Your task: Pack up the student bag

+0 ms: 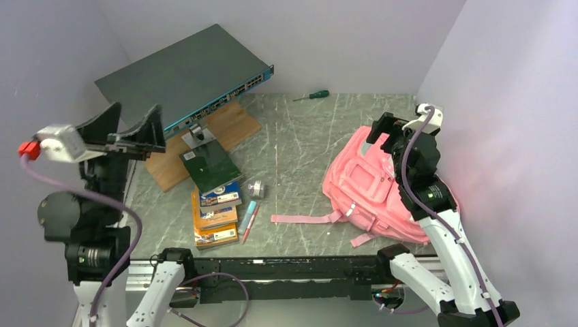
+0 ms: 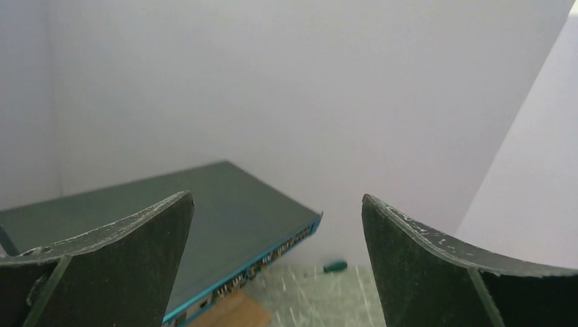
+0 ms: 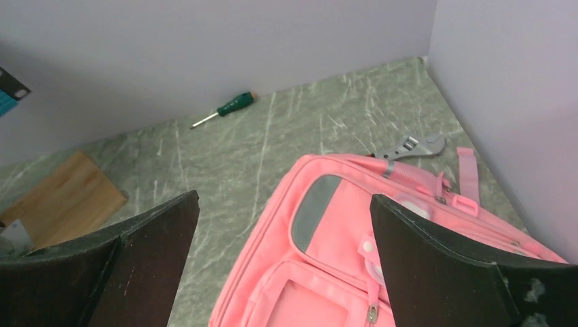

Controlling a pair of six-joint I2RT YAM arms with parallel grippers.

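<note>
A pink backpack point(image 1: 358, 178) point(image 3: 307, 300) lies on the marble top at the right, straps spread toward the front. Left of centre lie stacked books point(image 1: 213, 231) with a dark green book point(image 1: 208, 167) on top, beside a small clear container point(image 1: 256, 190), a blue item point(image 1: 247, 216) and a red pen point(image 1: 251, 223). My left gripper point(image 1: 133, 126) hangs open and empty at the far left, raised near the dark rack device point(image 2: 225, 218). My right gripper point(image 1: 390, 129) stands open and empty above the backpack.
A wooden board point(image 1: 167, 170) lies under the rack device's front. A green screwdriver point(image 1: 317, 94) lies by the back wall, an adjustable wrench point(image 3: 416, 147) behind the backpack. The middle of the top is clear. Walls close off back and sides.
</note>
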